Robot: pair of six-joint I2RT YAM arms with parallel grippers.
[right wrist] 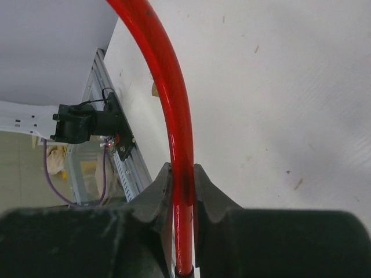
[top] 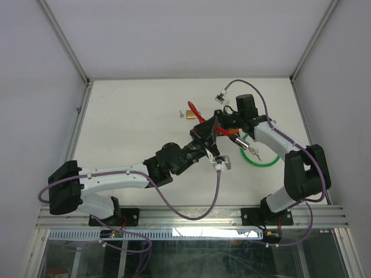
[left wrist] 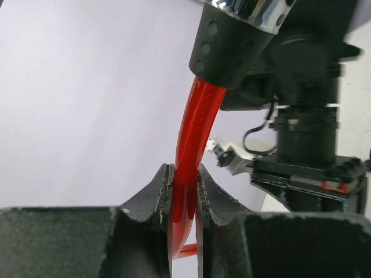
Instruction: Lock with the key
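A red cable lock (top: 193,109) is held by both arms at the centre of the top view, its metal lock end (top: 240,142) pointing right. In the left wrist view my left gripper is shut on the red cable (left wrist: 195,121), just below its dark-and-chrome end piece (left wrist: 232,46). My right gripper is shut on the red cable (right wrist: 171,92), which curves upward from it. The brass padlock (top: 191,114) and a small key (top: 181,114) lie on the white table behind the arms, the padlock partly hidden.
A green cable loop (top: 263,164) lies at the table's right, partly under the right arm. The table's left side is clear behind the left arm. The two arms are close together at the centre, above the table.
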